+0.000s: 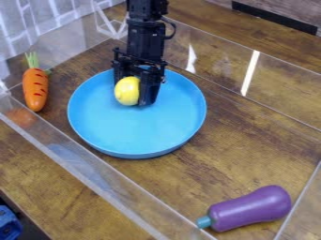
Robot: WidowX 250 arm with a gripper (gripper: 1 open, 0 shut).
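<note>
My black gripper [137, 79] reaches down from the top onto the far part of a round blue plate [145, 127]. At its tip is a yellow object [126, 92], partly covered by the dark fingers. The view is too small to tell whether the fingers are closed on it or around it.
An orange toy carrot [36, 90] lies left of the plate. A purple toy eggplant [247, 207] lies at the lower right. The wooden surface [245, 127] right of the plate is clear. Clear panels run along the edges, and a blue object shows at the bottom left corner.
</note>
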